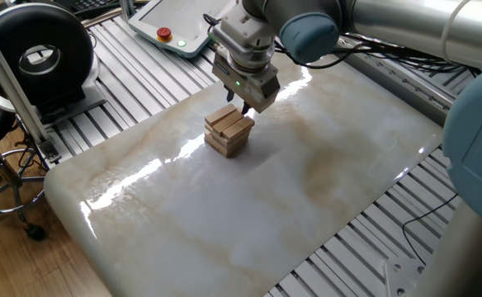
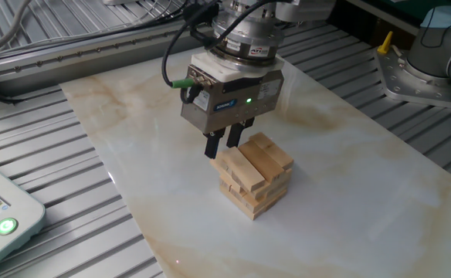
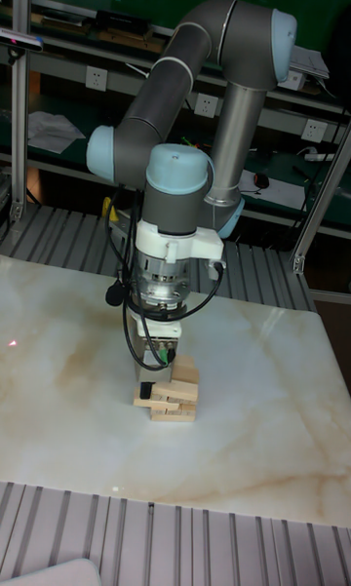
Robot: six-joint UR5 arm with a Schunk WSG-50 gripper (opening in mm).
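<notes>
A small stack of light wooden blocks [image 1: 228, 132] stands on the glossy marble-patterned board. Several blocks lie side by side as its top layer [image 2: 250, 164], with crossed layers beneath. My gripper [image 2: 222, 151] points down close by the stack's upper edge, its two black fingers apart and nothing visible between them. From exterior view 1 the fingertips [image 1: 245, 108] show just behind the top blocks. In exterior view 3 the gripper body overlaps the stack [image 3: 175, 403] and hides part of it; contact cannot be made out.
The marble-patterned board [image 1: 323, 181] is bare around the stack. Slatted metal table [image 2: 48, 154] surrounds it. A teach pendant [image 1: 175, 25] with a red button lies beyond the board's edge. Cables [image 3: 130, 274] hang along the wrist.
</notes>
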